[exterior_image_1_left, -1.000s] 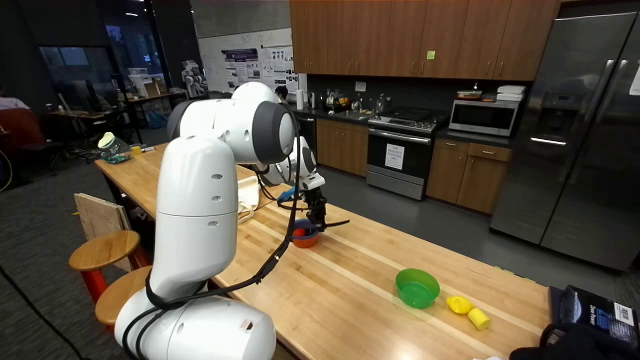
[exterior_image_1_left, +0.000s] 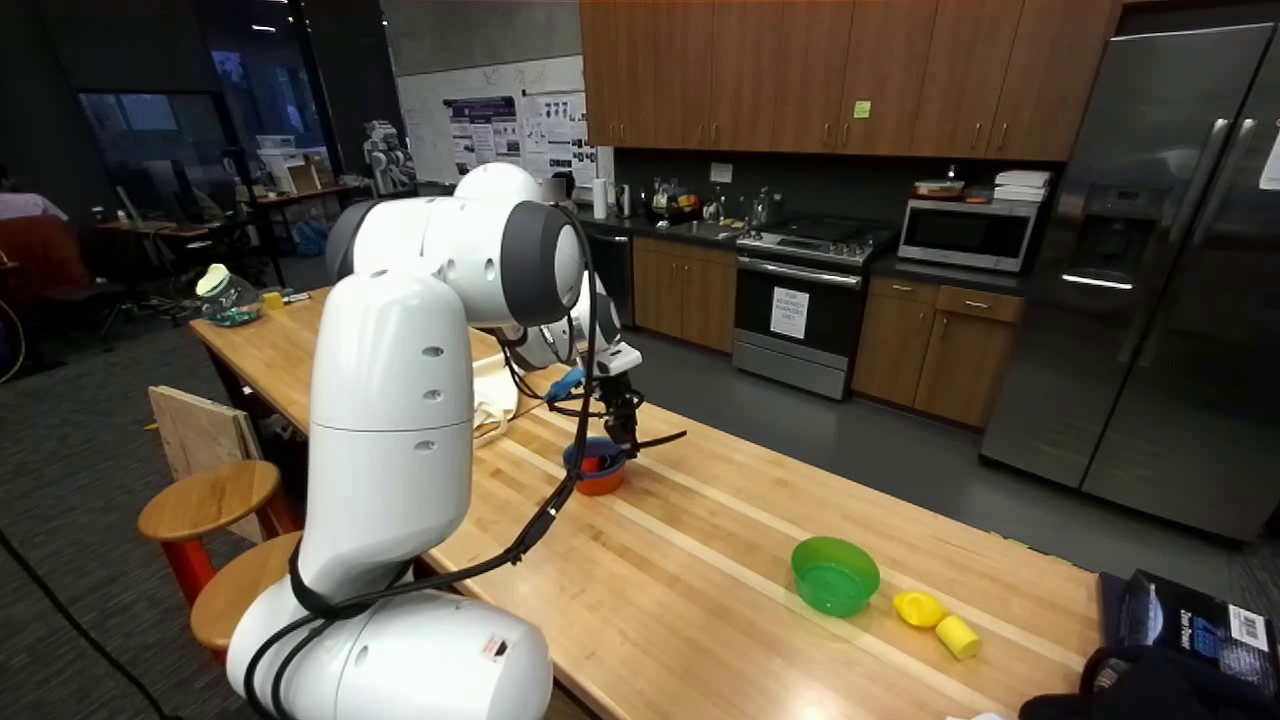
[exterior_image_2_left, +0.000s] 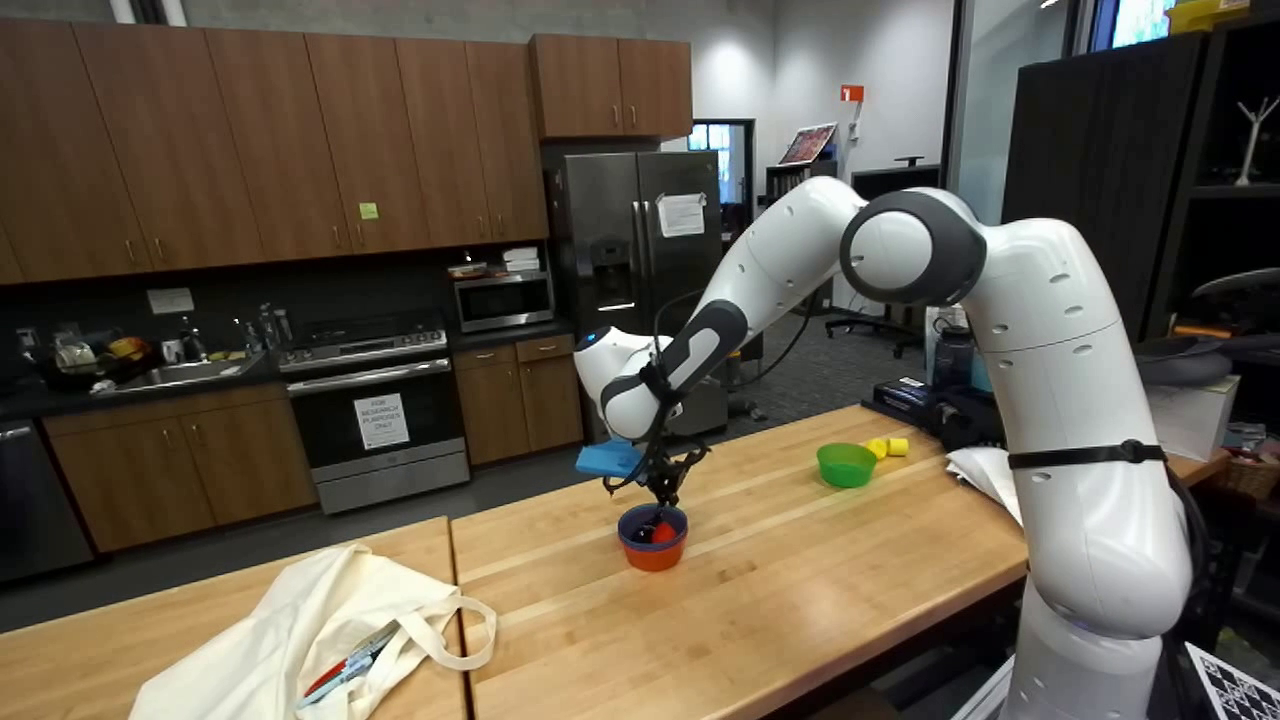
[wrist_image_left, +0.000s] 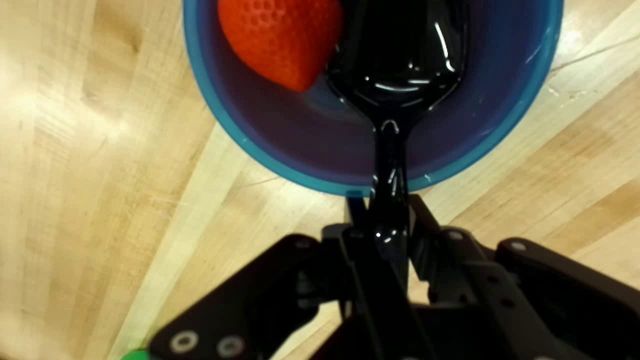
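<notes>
A black spoon or ladle (wrist_image_left: 391, 156) has its broad head down in a blue-rimmed bowl (wrist_image_left: 282, 170), its handle crossing the near rim. My gripper is shut on that handle, just outside the rim. Beside the spoon head, a red toy strawberry (wrist_image_left: 285, 39) lies in the bowl. From outside, the bowl (exterior_image_2_left: 654, 557) shows a blue upper part and an orange-red lower part. In exterior view 1, the gripper (exterior_image_1_left: 623, 442) hangs at the bowl's right side, with the dark handle jutting out to the right.
A green bowl (exterior_image_1_left: 835, 577) stands farther along the table, beside a yellow lemon (exterior_image_1_left: 919, 608) and a yellow cylinder (exterior_image_1_left: 957, 637). A cream cloth bag (exterior_image_2_left: 288, 636) lies across the seam on the other side. Bare tabletop separates the two bowls.
In exterior view 1, the gripper with the handle has shifted slightly left. The blue and orange-red bowl has slid a little left with it; the green bowl and yellow things have stayed put.
</notes>
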